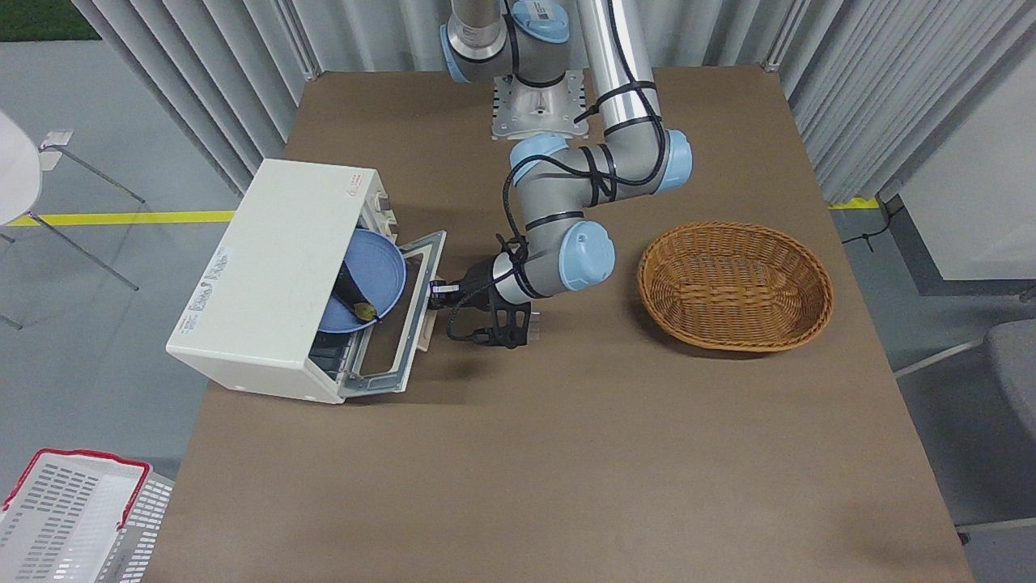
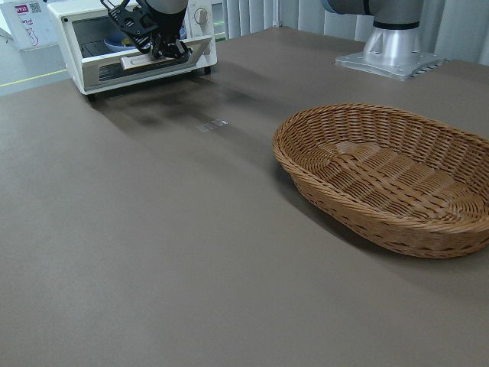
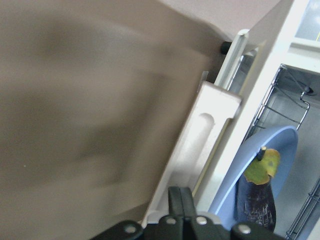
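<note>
A white oven (image 1: 267,272) lies with its glass door (image 1: 388,379) partly open, angled toward my arm. My gripper is at the door's pale handle (image 3: 197,135); in the wrist view its black fingers are together against it, with no clear sign of anything between them. Inside the oven a blue plate (image 1: 386,272) holds a dark eggplant (image 3: 255,200) with a green stem end. In the left view the gripper is partly hidden among the dark wrist parts at the door.
A wicker basket (image 1: 735,286) sits empty on the right of the brown table (image 1: 583,466). The near half of the table is clear. The arm's base (image 1: 539,117) is at the back.
</note>
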